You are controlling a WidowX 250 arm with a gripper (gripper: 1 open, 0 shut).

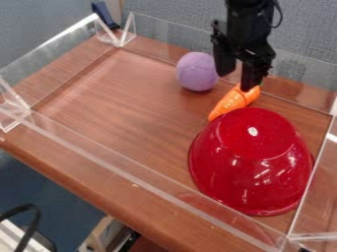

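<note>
My black gripper [238, 67] hangs from the top of the view over the back of the wooden surface, above an orange carrot [235, 100] and just right of a purple ball [196, 71]. I cannot make out whether its fingers are open or shut. A large glossy red upturned bowl [250, 162] sits at the front right, in front of the carrot.
Clear plastic walls [116, 188] border the wooden surface [118, 108], whose left and middle are free. A grey wall stands behind, and a black cable lies outside at the lower left.
</note>
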